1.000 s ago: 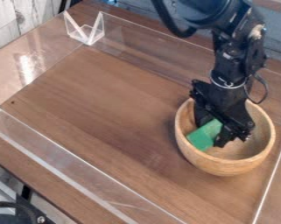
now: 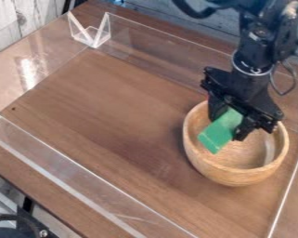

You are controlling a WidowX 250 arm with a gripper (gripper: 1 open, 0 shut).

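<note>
A round wooden bowl (image 2: 237, 168) sits on the right side of the wooden table. Over it, the black gripper (image 2: 237, 115) reaches down from the upper right, its fingers around a bright green block (image 2: 218, 132). The block is tilted over the bowl's left part, its lower end inside the rim. The gripper hides the block's upper end, so whether the fingers are closed firmly on it does not show clearly.
The middle and left of the table (image 2: 108, 116) are bare wood. A clear plastic bracket (image 2: 92, 33) stands at the back left. Clear strips run along the table's edges.
The gripper and green block sit a little higher than a second ago, with more of the block showing. The arm was a little lower about a second ago.
</note>
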